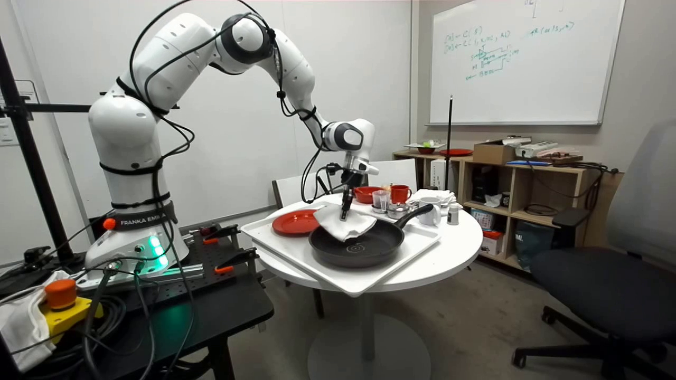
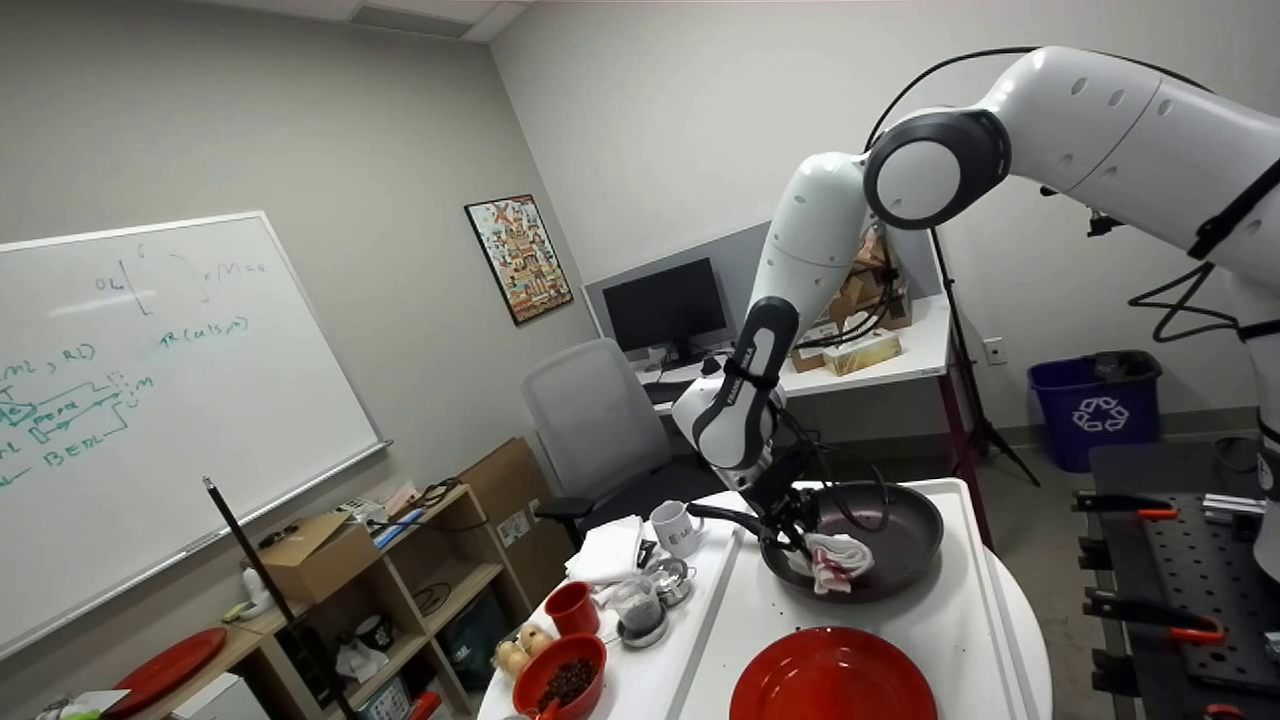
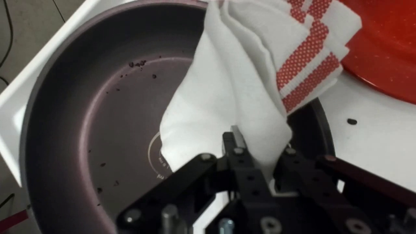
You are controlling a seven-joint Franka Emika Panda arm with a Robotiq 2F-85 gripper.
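A white cloth with red checked stripes (image 3: 230, 89) is pinched between the fingers of my gripper, which is shut on it. In exterior view 1 the cloth (image 1: 343, 222) hangs below the gripper (image 1: 345, 216) over the far left part of a dark frying pan (image 1: 356, 253). The pan's floor (image 3: 124, 117) holds scattered dark crumbs in the wrist view, and the cloth hides part of its rim. Whether the cloth touches the pan floor is hard to tell. Exterior view 2 shows the cloth (image 2: 836, 559) bunched over the pan (image 2: 906, 540).
The pan stands on a white tray (image 1: 405, 253), with a red plate (image 1: 294, 222) beside it. A red bowl (image 2: 561, 674), a red mug (image 2: 572, 610), a white mug (image 2: 675, 528) and glass containers crowd one side of the table. One dark crumb (image 3: 352, 121) lies on the tray.
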